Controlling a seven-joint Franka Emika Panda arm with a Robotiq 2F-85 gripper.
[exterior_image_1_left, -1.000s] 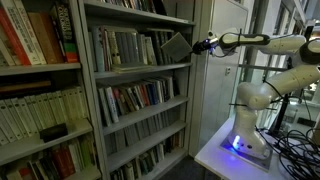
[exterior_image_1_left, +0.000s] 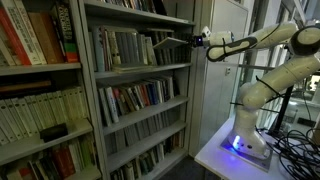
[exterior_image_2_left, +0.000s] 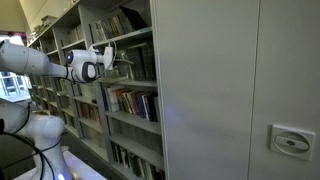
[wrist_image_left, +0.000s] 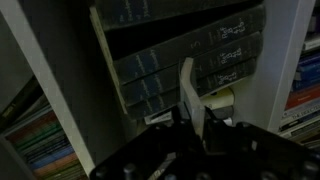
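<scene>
A thin grey book (exterior_image_1_left: 171, 43) juts out to the left of my gripper (exterior_image_1_left: 197, 41), in front of the upper shelf's books. The gripper is shut on its near edge. In the wrist view, a narrow pale strip (wrist_image_left: 190, 88) rises from the dark gripper; it looks like the held book seen edge-on. Behind it are thick dark volumes (wrist_image_left: 190, 50) with light lettering on their spines. In exterior view 2 the gripper (exterior_image_2_left: 106, 52) is up by the bookcase, and the book's outline is faint.
Books fill much of the tall grey bookcase (exterior_image_1_left: 90, 100). An upright panel (wrist_image_left: 55, 65) stands beside the dark volumes in the wrist view. A white table (exterior_image_1_left: 225, 158) lies below the arm. Beside the bookcase is a broad pale wall (exterior_image_2_left: 205, 90).
The held book has turned from a steeply tilted, broad face to a flatter, thinner outline. The gripper has turned with it, and the forearm has shifted slightly.
</scene>
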